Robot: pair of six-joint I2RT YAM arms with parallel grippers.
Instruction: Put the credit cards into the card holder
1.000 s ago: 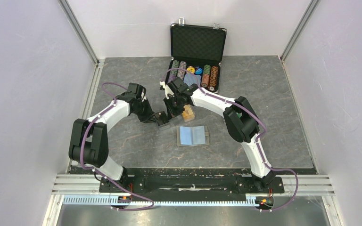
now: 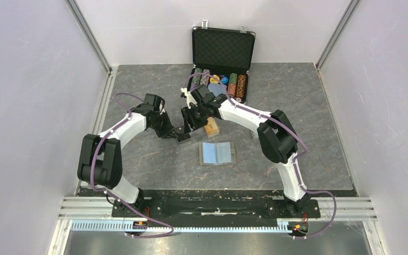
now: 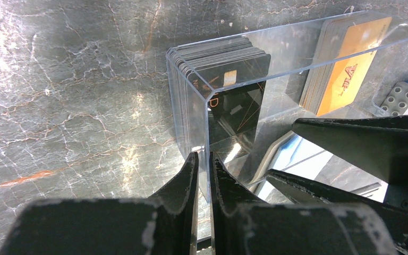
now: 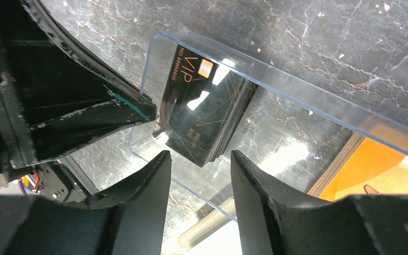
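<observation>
A clear plastic box holds a stack of black credit cards [image 3: 236, 109] at its left end and orange cards [image 3: 345, 85] farther right. My left gripper is shut on the transparent wall of the box [image 3: 188, 47] at its left end. In the right wrist view my right gripper hangs part open over the box, close to the black cards [image 4: 204, 106], with nothing held between its fingers. The card holder [image 2: 233, 158] lies open on the table, blue pages showing; only a bit of it appears in the wrist views.
An open black case [image 2: 223, 48] with poker chips stands at the back. Both arms meet closely over the box, the left gripper's dark finger [image 4: 111, 106] beside the right one's. Table [image 2: 159, 167] in front is clear except for the open card holder.
My right gripper has risen slightly, over the black cards. The left arm, the box and the card holder have stayed put.
</observation>
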